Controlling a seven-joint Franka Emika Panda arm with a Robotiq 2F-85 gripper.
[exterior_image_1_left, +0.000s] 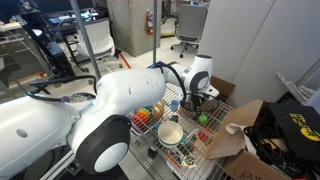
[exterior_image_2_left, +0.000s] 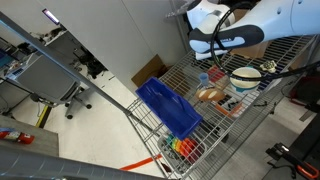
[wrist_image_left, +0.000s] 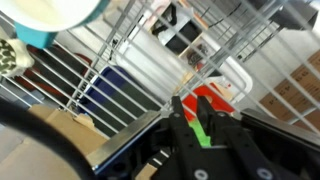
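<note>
My gripper reaches down over the wire rack, its dark fingers a little apart. A bright green item (wrist_image_left: 201, 131) shows by the fingers in the wrist view; whether they touch it is unclear. In exterior view 1 the green item (exterior_image_1_left: 203, 119) sits low beneath the wrist. A red-orange piece (wrist_image_left: 213, 97) lies just past the fingertips. In exterior view 2 the arm hides the space around the gripper.
A white bowl (exterior_image_1_left: 171, 133) and a blue cup (exterior_image_1_left: 174, 105) stand on the rack. An open cardboard box (exterior_image_1_left: 232, 132) and a black case (exterior_image_1_left: 290, 130) border the right side. A blue bin (exterior_image_2_left: 170, 108) lies at the rack's far end.
</note>
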